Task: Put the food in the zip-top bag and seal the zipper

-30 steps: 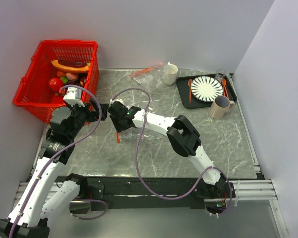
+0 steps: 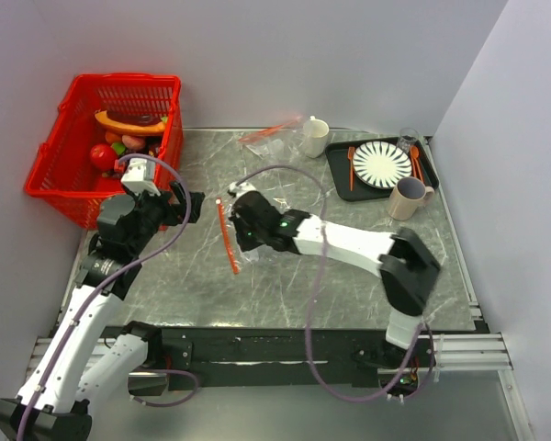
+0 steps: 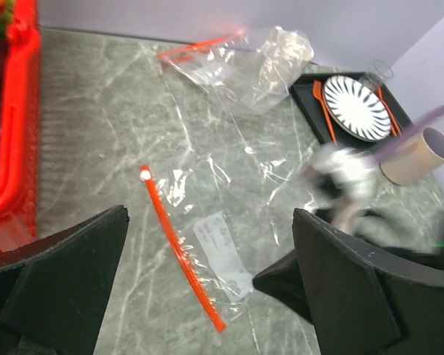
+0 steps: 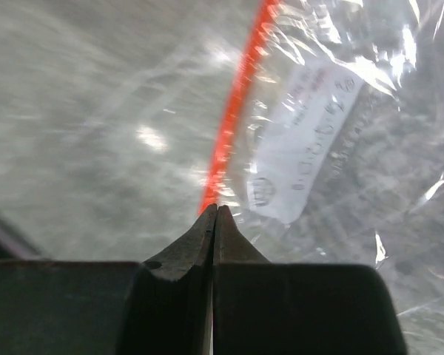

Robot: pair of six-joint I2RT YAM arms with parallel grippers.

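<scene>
A clear bag with an orange zipper strip point(image 3: 181, 251) lies flat on the marble table, a white label point(image 3: 223, 248) showing through it. Over the bag, to the right of its strip in the top view, is my right gripper point(image 2: 239, 234); its fingertips point(image 4: 229, 229) are together with nothing visible between them. My left gripper is open and empty, beside the basket. In the red basket point(image 2: 64, 188) lie food items, among them a red tomato point(image 2: 103, 157) and a long orange-yellow piece point(image 2: 129, 126).
A second clear bag with an orange strip point(image 3: 237, 63) lies at the back, near a white mug point(image 2: 316, 136). On the right are a black tray point(image 2: 342, 191) with a striped plate point(image 2: 382, 164) and a beige mug point(image 2: 410, 197). The front of the table is clear.
The right gripper has moved to the right, off the orange strip, which now shows along its whole length. Its elbow has swung outward to the right. The left arm looks nearly still.
</scene>
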